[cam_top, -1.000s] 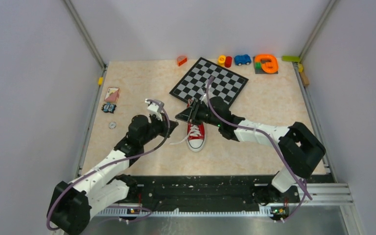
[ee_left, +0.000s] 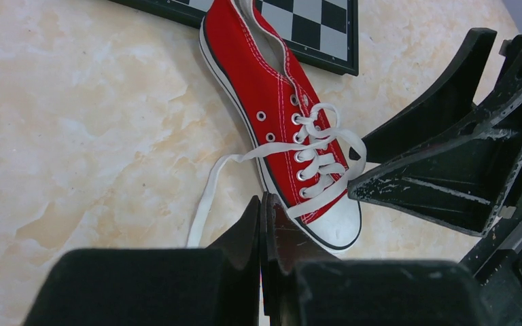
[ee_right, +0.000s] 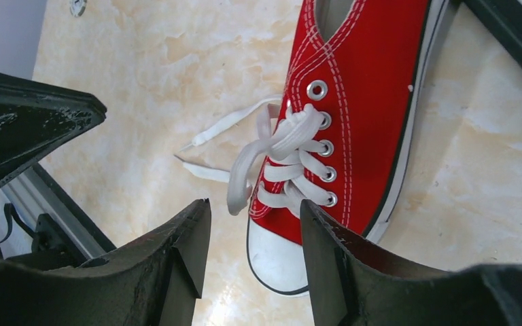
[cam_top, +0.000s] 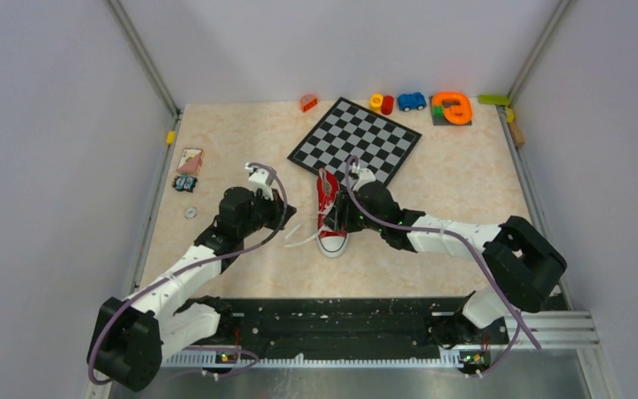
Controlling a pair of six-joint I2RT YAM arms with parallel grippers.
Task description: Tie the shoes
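Note:
A red canvas shoe (cam_top: 327, 208) with a white toe cap lies in the middle of the table, toe toward the front edge. Its white laces (ee_left: 316, 146) are threaded through the eyelets. A lace loop (ee_right: 272, 146) stands up over the tongue, and loose ends (ee_right: 207, 172) lie on the table to the left. My left gripper is shut, left of the shoe, nothing visible between its fingertips. Just above the laced part hovers my right gripper, its fingers apart and empty. In the left wrist view the right fingers (ee_left: 421, 180) come close to the loop; contact cannot be told.
A checkered board (cam_top: 355, 137) lies behind the shoe, close to its heel. Toys such as a blue car (cam_top: 411, 101) and an orange ring (cam_top: 452, 108) line the back edge. Small items, including a card (cam_top: 190, 161), sit at the left. Right of the shoe the table is clear.
My right gripper has moved to the right from beside the left one, and forward over the laces. The left gripper shifted slightly left.

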